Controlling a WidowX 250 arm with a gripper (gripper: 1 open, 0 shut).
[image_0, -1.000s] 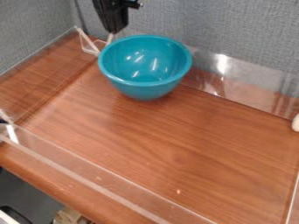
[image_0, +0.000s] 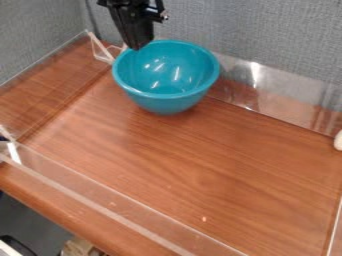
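A teal bowl (image_0: 166, 85) stands upright toward the back of the wooden table (image_0: 174, 185), near the clear back wall. My black gripper (image_0: 136, 42) points down just above the bowl's back-left rim; its fingers look closed, with nothing visible between them, though the dark shape is hard to read.
Clear low walls edge the table along the back, left and front. A small white object (image_0: 337, 139) is at the far right edge. The middle and front of the table are empty.
My gripper has come down toward the bowl's back-left rim over the last second. The bowl looks unmoved.
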